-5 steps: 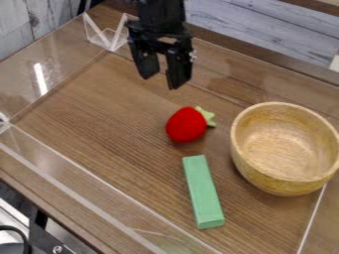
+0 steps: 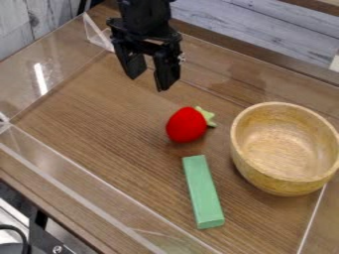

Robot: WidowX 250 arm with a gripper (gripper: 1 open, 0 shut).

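Observation:
My black gripper [image 2: 147, 69] hangs over the back middle of the wooden table, its two fingers apart and empty. Below and to the right of it lies a red strawberry-like object [image 2: 187, 125] with a green top. A long light-green block [image 2: 201, 190] lies in the front right. A wide tan wooden bowl [image 2: 282, 149] stands at the right, beside the red object.
The left and middle of the table [image 2: 93, 134] are mostly clear. A pale wooden wall or ledge runs behind at the upper right. A dark cable shows at the lower left corner.
My gripper has shifted slightly to the left over the last second. The objects on the table have not moved.

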